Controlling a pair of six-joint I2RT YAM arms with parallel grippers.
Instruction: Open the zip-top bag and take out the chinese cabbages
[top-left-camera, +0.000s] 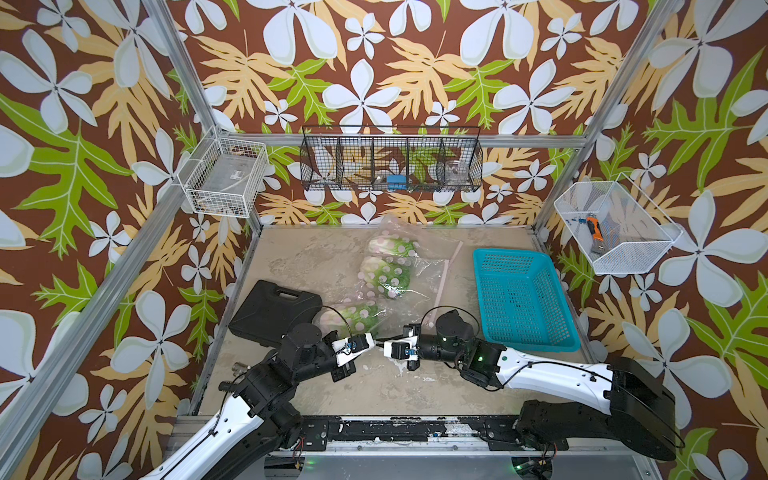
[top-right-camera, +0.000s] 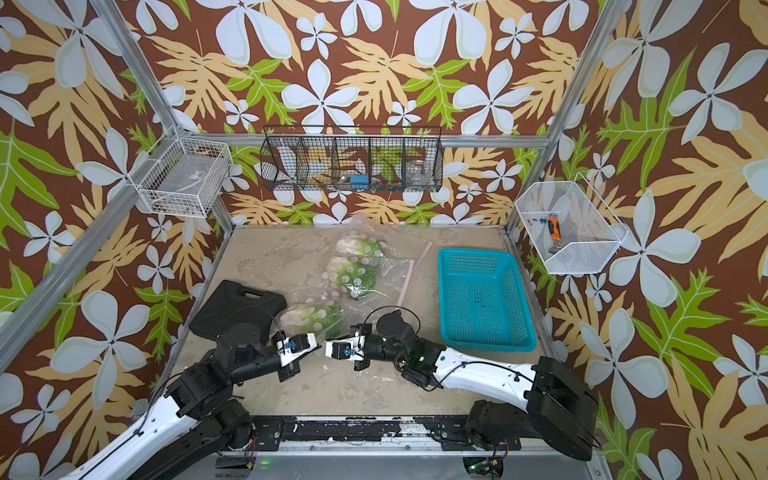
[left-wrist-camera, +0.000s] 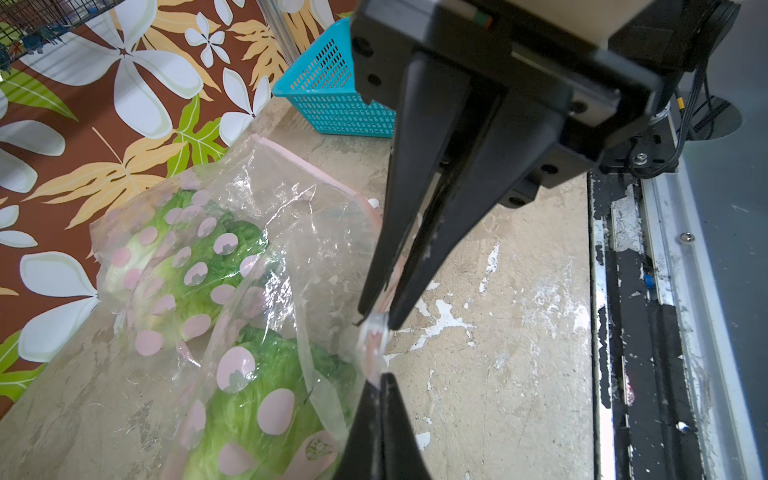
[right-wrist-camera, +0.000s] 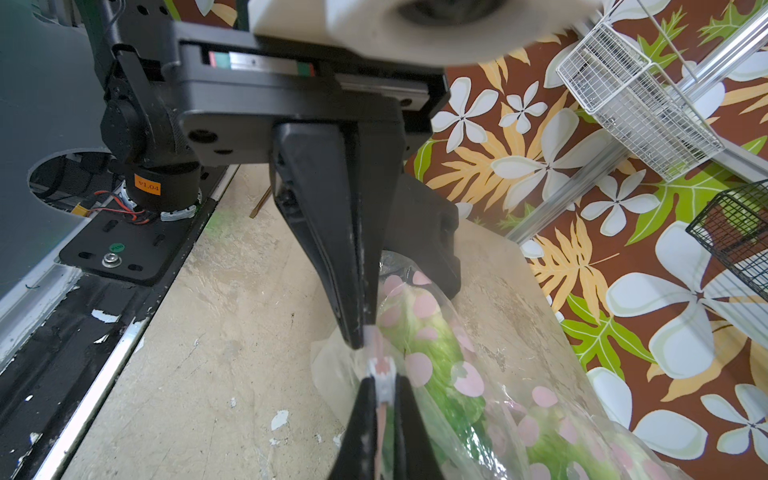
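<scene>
A clear zip top bag (top-left-camera: 428, 292) with pink dots lies on the table, its pink zip edge towards my grippers. Inside is one green chinese cabbage, and behind it lie two more such bags, a middle one (top-left-camera: 387, 276) and a far one (top-right-camera: 312, 316), with one cabbage in each. My left gripper is shut with its tips on the zip edge at the bag's near side. Close by on the same edge, my right gripper is shut on the strip, around a small whitish piece of it. Whether the zip is parted between them cannot be made out.
Right of the bag stands an empty teal basket (top-left-camera: 480, 300). A black case (top-left-camera: 272, 310) lies to the left, near my left arm. Wire baskets hang at the back and sides. Bare table shows in front of the bag.
</scene>
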